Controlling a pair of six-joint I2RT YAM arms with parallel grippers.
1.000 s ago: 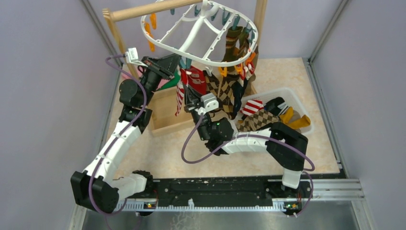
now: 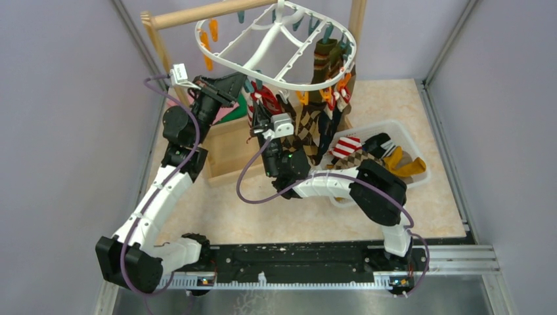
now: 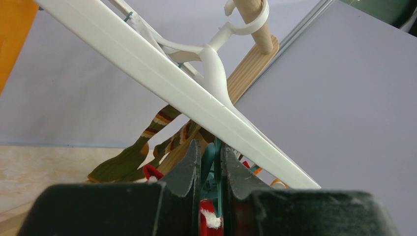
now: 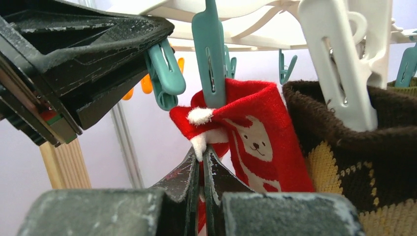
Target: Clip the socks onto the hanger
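Note:
A red sock with white trim and a small animal face (image 4: 253, 140) hangs from a teal clip (image 4: 209, 59) in the right wrist view. My right gripper is shut, with the sock's white-trimmed edge pinched at its fingertips. Left of that edge, another teal clip (image 4: 167, 73) sits in my left gripper (image 2: 240, 83), apart from the sock. The left wrist view shows the left gripper's dark fingers (image 3: 185, 172) shut on this clip, just under the white ring of the hanger (image 2: 226, 62). How far the clip's mouth is open is unclear.
A brown patterned sock (image 4: 344, 142) hangs close on the right from a white clip (image 4: 339, 64). Orange clips (image 2: 205, 51) hang at the ring's left. More socks lie in the white basket (image 2: 420, 161). The wooden tray (image 2: 226, 154) below looks empty.
My right gripper has moved toward the back with the red sock, whose hanging striped part is now drawn up or turned from view. The left arm has stayed almost still.

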